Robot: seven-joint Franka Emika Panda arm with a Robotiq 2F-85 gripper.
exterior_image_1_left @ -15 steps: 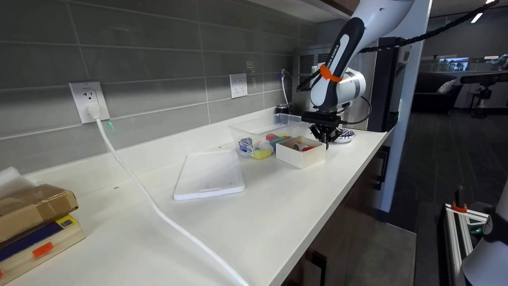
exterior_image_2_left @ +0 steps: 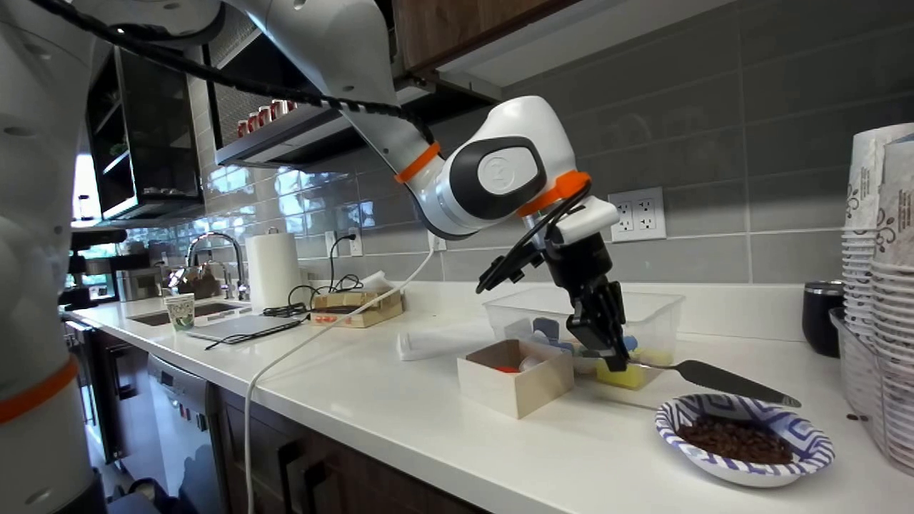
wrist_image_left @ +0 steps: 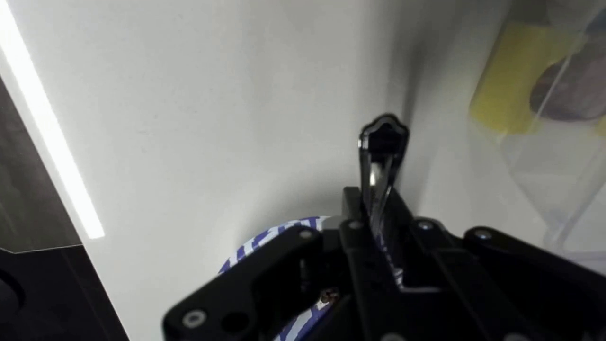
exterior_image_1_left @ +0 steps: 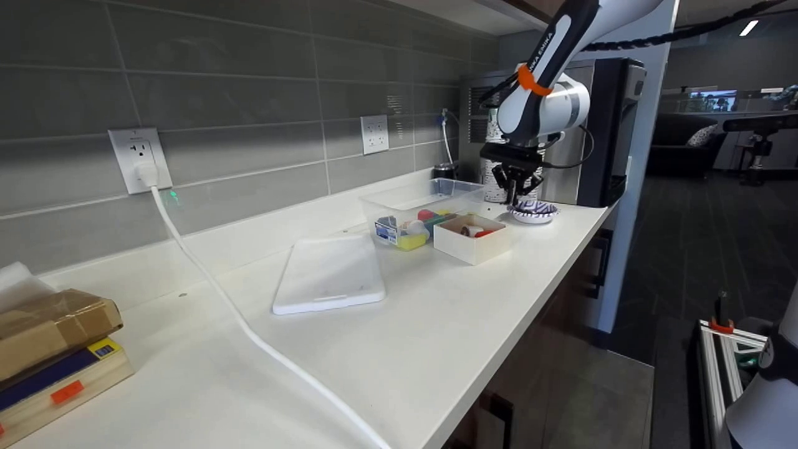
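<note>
A spatula or cake server with a dark, flat blade (exterior_image_2_left: 728,382) and a thin metal neck is clamped in my gripper (exterior_image_2_left: 616,358), above the counter. The wrist view shows a black handle end (wrist_image_left: 385,136) jutting beyond the shut fingers (wrist_image_left: 352,199). A paper bowl (exterior_image_2_left: 685,451) with a blue-and-white zigzag pattern holds small dark brown pieces (exterior_image_2_left: 738,438). In exterior view 2 the blade appears above the bowl's far rim; whether it is directly over the bowl, I cannot tell. My arm partly covers the bowl (wrist_image_left: 250,247) in the wrist view.
A clear plastic bin (exterior_image_2_left: 655,321) with several colored items stands by the wall, and an open white box (exterior_image_1_left: 457,243) sits in front of it. A white lid (exterior_image_1_left: 329,275) lies nearby. Stacked paper cups (exterior_image_2_left: 875,343) are right of the bowl in exterior view 2.
In exterior view 1 my gripper has risen and moved slightly right, away from the open box and toward the bowl. The box and bin have stayed put.
</note>
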